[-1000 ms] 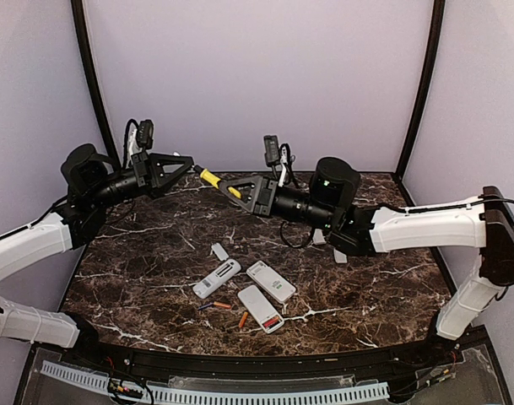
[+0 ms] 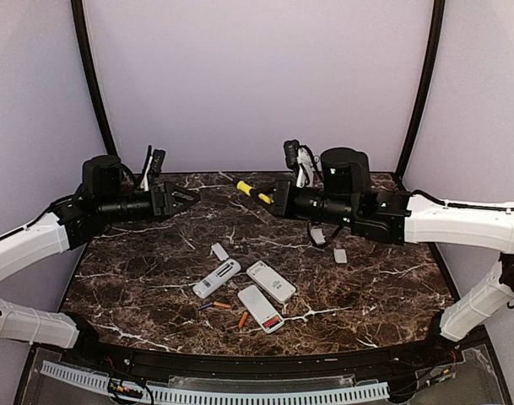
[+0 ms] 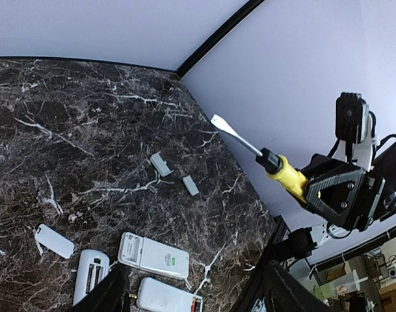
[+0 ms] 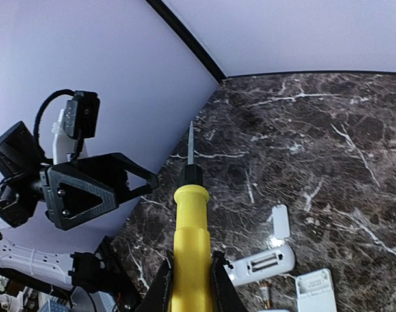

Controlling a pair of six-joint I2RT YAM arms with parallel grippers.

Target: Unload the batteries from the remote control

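My right gripper (image 2: pixel 273 199) is shut on a yellow-handled screwdriver (image 4: pixel 191 253), held up in the air with its tip pointing left. My left gripper (image 2: pixel 186 199) hangs open and empty to the left of it, apart from the tip. Below on the dark marble table lie a white remote (image 2: pixel 216 278) with an uncovered compartment, a loose cover (image 2: pixel 219 251) above it, and two more white devices (image 2: pixel 271 281) (image 3: pixel 168 299), the nearer showing red at one end. Several loose batteries (image 2: pixel 243 319) lie near the front.
Two small pale pieces (image 3: pixel 160 164) (image 3: pixel 190 185) lie at the right of the table, partly behind my right arm in the top view. The back and left of the marble surface (image 2: pixel 138 253) are clear.
My right gripper has drawn right and slightly up with the screwdriver, away from my left gripper. My left gripper has lowered and shifted slightly right, now open and apart from the screwdriver.
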